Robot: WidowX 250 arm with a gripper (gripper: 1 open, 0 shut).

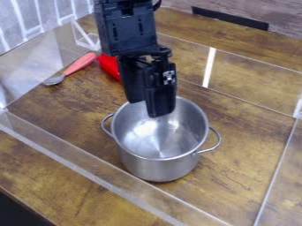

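My black gripper (151, 99) hangs just above a steel pot (163, 154) with two side handles, over its rear rim and opening. The gripper's body hides part of the pot's back, and its fingertips are hard to make out against the dark housing. A red object (109, 67) sits behind the gripper, mostly hidden by it. To its left lies a spoon (73, 68) with a red handle and a metal head.
The wooden table (248, 124) is bare to the right of the pot and at the front left. Clear panel edges run along the left, front and right. A white grid stands at the back left.
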